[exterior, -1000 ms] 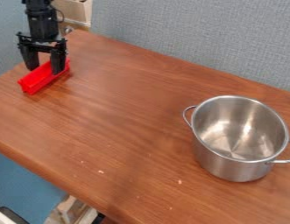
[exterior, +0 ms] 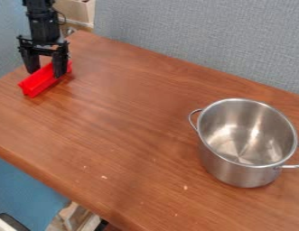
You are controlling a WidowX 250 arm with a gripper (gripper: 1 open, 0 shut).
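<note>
A black gripper point(exterior: 45, 65) reaches down at the far left of the camera view, its fingers around a red rectangular block point(exterior: 38, 83) that lies on the wooden table near its left edge. Whether the fingers are closed on the block or just straddle it is hard to tell. A steel pot point(exterior: 243, 144) with two side handles stands empty at the right.
The wooden table point(exterior: 134, 117) is clear through the middle, with a few small pale specks toward the front. A grey textured wall point(exterior: 200, 36) runs along the back. Beyond the table's left edge is a blue surface point(exterior: 25, 189).
</note>
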